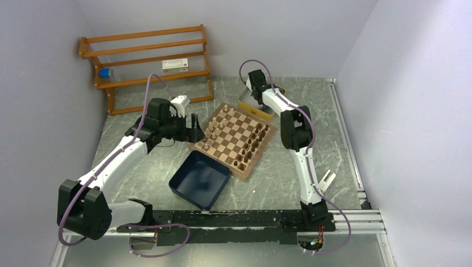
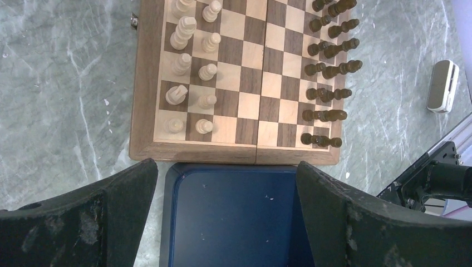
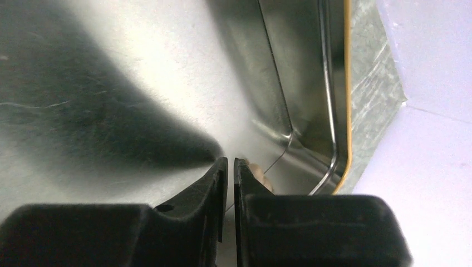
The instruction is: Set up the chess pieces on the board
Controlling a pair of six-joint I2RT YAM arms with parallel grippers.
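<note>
Light chess pieces (image 2: 182,34) stand in two rows along the left of the wooden board (image 2: 253,54), and dark pieces (image 2: 335,70) line its right side in the left wrist view. High and wide open, my left gripper has nothing between its fingers. My right gripper is down inside the metal box (image 3: 300,44), its fingertips drawn together to a thin slit with no piece visible between them. A light piece (image 3: 259,174) shows partly behind the right-hand finger, near the box's corner; its lower part is hidden.
An empty dark blue tray (image 1: 173,179) lies in front of the board. Behind stands a wooden rack (image 1: 147,81) with a white box (image 1: 175,64). A small white device (image 1: 327,179) rests at the right, where the table is mostly clear.
</note>
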